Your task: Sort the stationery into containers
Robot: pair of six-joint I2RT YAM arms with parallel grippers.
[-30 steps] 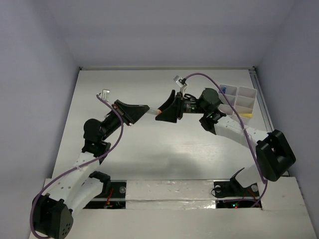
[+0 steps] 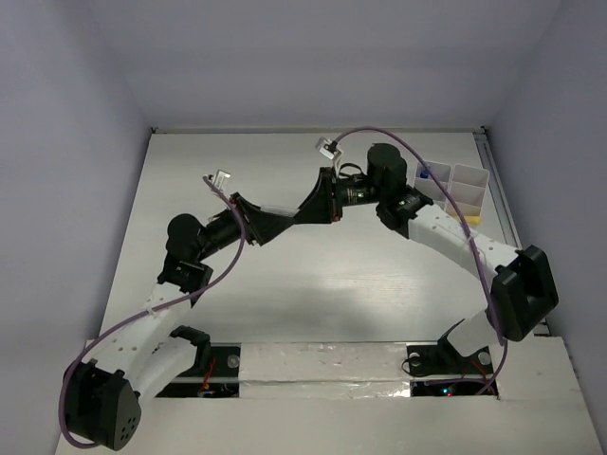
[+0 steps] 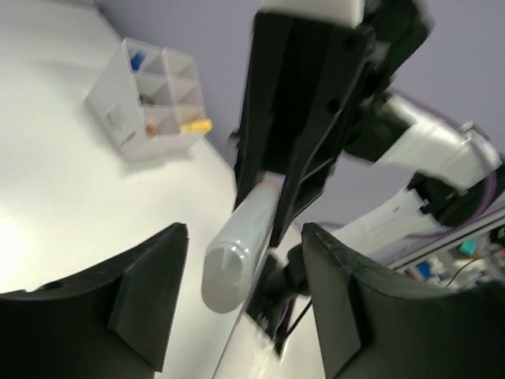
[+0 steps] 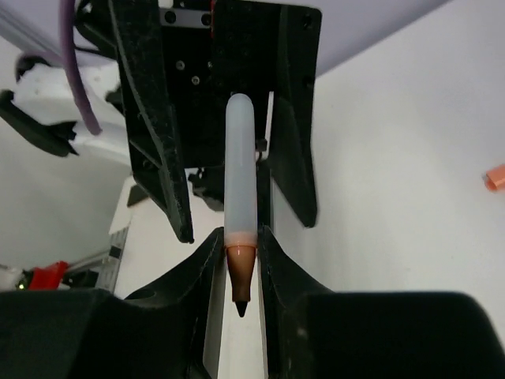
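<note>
A translucent white pen [image 2: 280,210] with an orange tip spans the gap between my grippers above the table. My right gripper is shut on it near the orange end, as the right wrist view shows. My left gripper stands part open around the pen's other end [image 3: 230,272], its fingers apart from the barrel. The white compartment organizer [image 3: 158,103] at the table's right holds a blue item and a yellow item. A small orange item [image 4: 495,178] lies at the right edge of the right wrist view.
The white table [image 2: 285,294] is largely clear in the middle, below the raised arms. The organizer stands behind my right arm, partly hidden by it in the top view. Walls border the table at the back and sides.
My right gripper has shifted slightly left and up in the top view. The left gripper has moved slightly down and right, its fingers now looking more open around the pen.
</note>
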